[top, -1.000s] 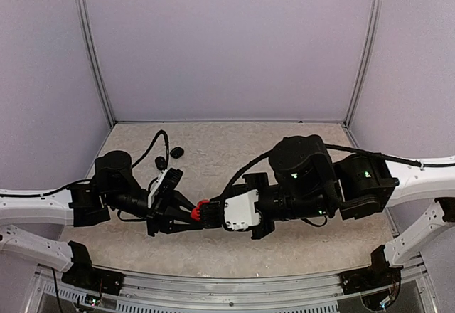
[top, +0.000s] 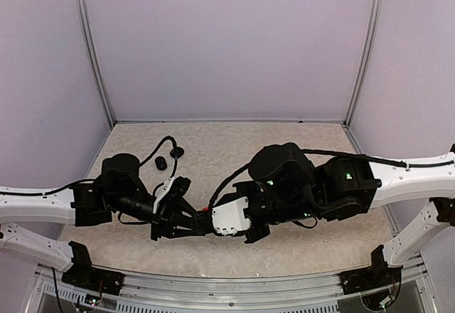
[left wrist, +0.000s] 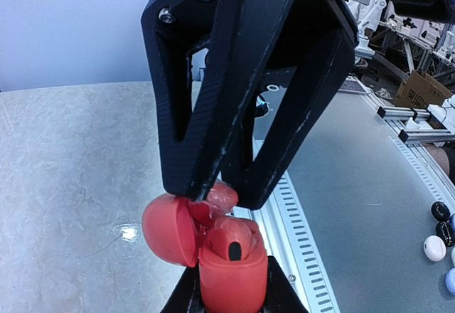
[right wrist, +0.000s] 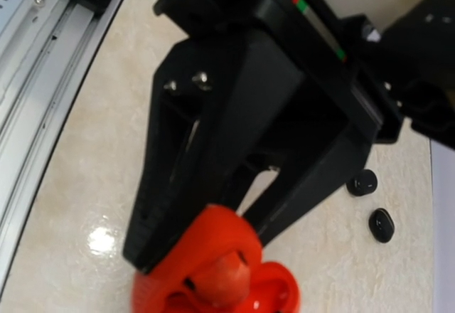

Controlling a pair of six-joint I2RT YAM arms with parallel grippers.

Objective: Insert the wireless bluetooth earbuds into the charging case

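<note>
A red charging case (left wrist: 233, 284) with its lid (left wrist: 167, 227) raised sits in my left gripper, whose black fingers close around it from below in the left wrist view. My right gripper reaches over the case, its two fingertips apart around a glossy red part; whether they grip it cannot be told. In the right wrist view the red case (right wrist: 213, 277) is cut off by the bottom edge, with the left gripper's black fingers (right wrist: 160, 206) on it. From the top, both grippers meet at mid-table and mostly cover the case.
Two small black objects, one rounded (right wrist: 362, 183) and one oval (right wrist: 382, 225), lie on the table at the far left, behind the left arm. The table's right and back are clear. A metal rail (top: 242, 279) runs along the front edge.
The right arm has shifted left and slightly down toward the left gripper. The red case, plain to see between them earlier, is now nearly covered. The left arm has moved slightly right.
</note>
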